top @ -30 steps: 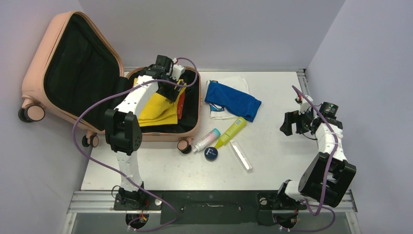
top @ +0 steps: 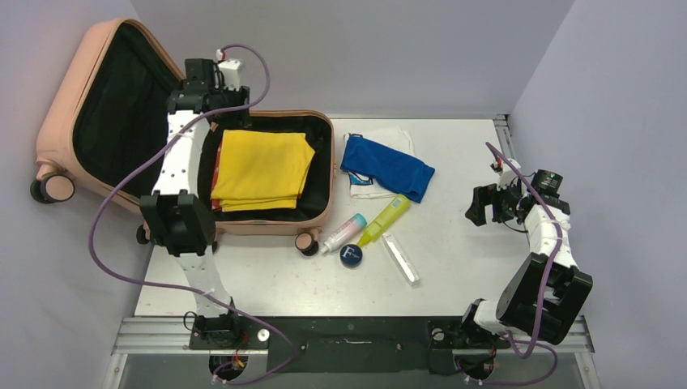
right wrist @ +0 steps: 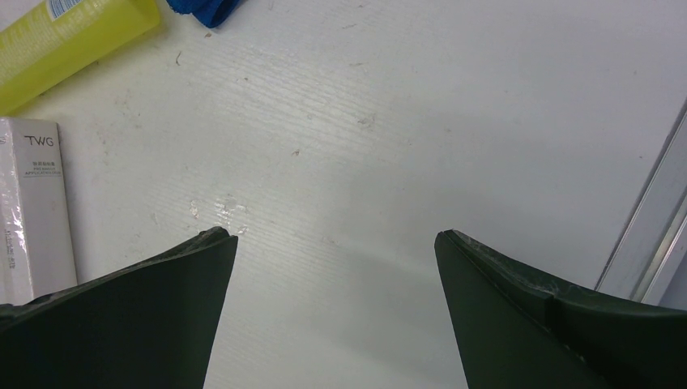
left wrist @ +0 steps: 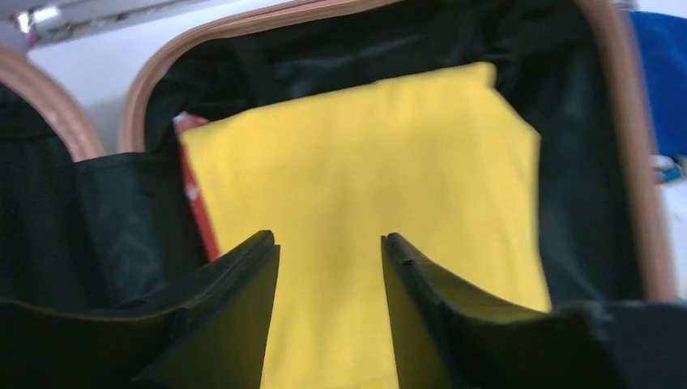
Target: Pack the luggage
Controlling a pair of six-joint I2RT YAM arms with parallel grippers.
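Observation:
The open pink suitcase (top: 323, 186) holds a folded yellow cloth (top: 261, 166) with red fabric (left wrist: 194, 198) along its left edge. My left gripper is above the cloth, fingers apart with nothing between them. On the table (top: 454, 267) lie a blue cloth (top: 389, 166) over a white cloth (top: 373, 190), a spray can (top: 343, 232), a yellow tube (top: 386, 217), a round dark tin (top: 351, 255) and a white box (top: 401, 259). My right gripper stands open over bare table at the right, nothing in it.
The suitcase lid (top: 121, 105) leans open at the upper left, with wheels on its shell. Grey walls close the space at the back and sides. The table is clear at the right and along the front left.
My left arm has swung left and back, up from the yellow cloth, which now lies flatter and covers more of the red fabric's right part. The right arm is still.

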